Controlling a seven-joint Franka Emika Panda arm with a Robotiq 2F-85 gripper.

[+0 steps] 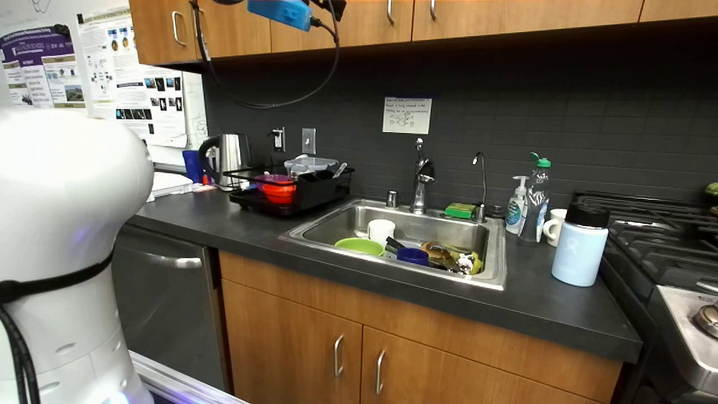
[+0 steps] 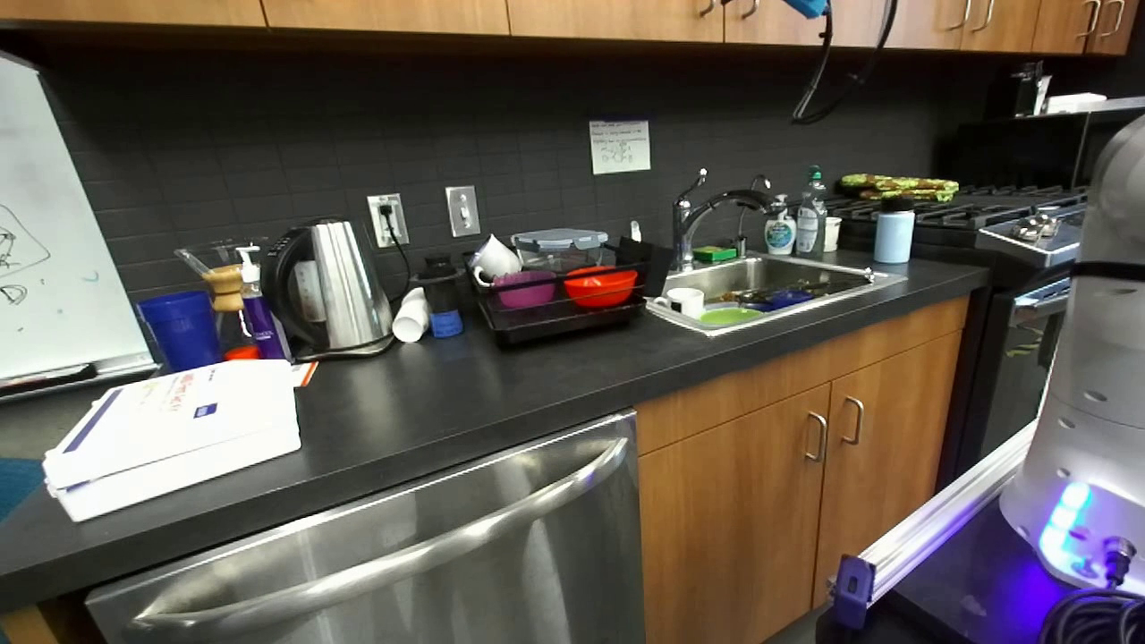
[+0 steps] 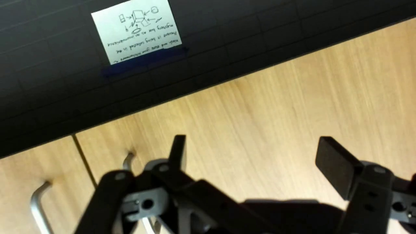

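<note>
In the wrist view my gripper stands open, its two dark fingers wide apart and nothing between them. Behind the fingers is the pale wood face of an upper cabinet [image 3: 241, 113], with metal handles [image 3: 37, 206] at the lower left. A handwritten note [image 3: 138, 31] on the dark tiled wall appears upside down. In the first exterior view only the blue part of the wrist [image 1: 279, 11] and its looping cable show at the top; the fingers are out of frame there.
Below, the sink [image 1: 495, 259] holds a white mug [image 1: 381, 230], a green bowl [image 1: 360, 246] and a blue cup [image 1: 412, 256]. A dish rack [image 1: 323, 192] stands left of it, a light-blue bottle [image 1: 580, 252] right. Bare counter [image 2: 451, 397] lies in front of the rack.
</note>
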